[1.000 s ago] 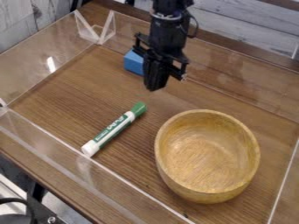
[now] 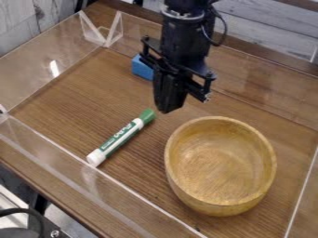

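Note:
My black gripper (image 2: 165,93) hangs above the middle of the wooden table, over the space between a white marker and a yellow bowl. It looks shut, with nothing visible between its fingers. The white marker (image 2: 114,142) with a green end lies diagonally on the left of the table. The yellow oval bowl (image 2: 218,163) sits at the lower right and is empty. A blue block (image 2: 143,64) lies at the back, partly hidden behind the arm.
A clear plastic rim runs along the table's left edge (image 2: 28,90). A black cable shows at the bottom left. The left and back right of the table are otherwise clear.
My gripper has moved toward the camera and slightly right, appearing larger and nearer the bowl. The objects on the table have not moved.

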